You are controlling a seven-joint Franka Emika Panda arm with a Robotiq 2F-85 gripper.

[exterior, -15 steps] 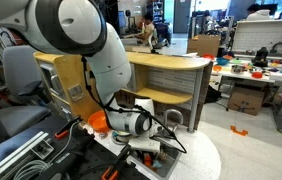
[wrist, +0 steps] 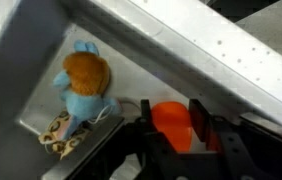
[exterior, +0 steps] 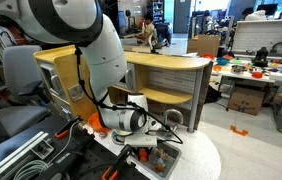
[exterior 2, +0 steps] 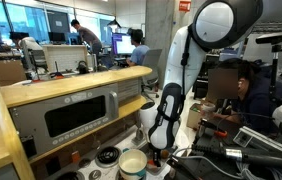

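Note:
In the wrist view, an orange-red rounded object [wrist: 173,122] sits between the dark fingers of my gripper, which is shut on it. Beside it in the grey metal tray [wrist: 226,50] lies a small toy [wrist: 84,80] with orange hair and a light-blue body. Exterior view 1 has my gripper [exterior: 143,150] low inside the tray [exterior: 171,162], with a bit of orange-red at its fingers. From exterior view 2 the gripper [exterior 2: 156,156] is small and partly covered, so its hold cannot be made out there.
An orange bowl [exterior: 99,120] stands left of the arm. A cream pot [exterior 2: 133,163] is close to the gripper in exterior view 2. A wooden shelf unit [exterior: 171,84] rises behind. The floor [exterior: 216,150] to the tray's right has a small orange piece on it.
The arm has shifted only slightly over the last second, with the gripper staying low in the tray.

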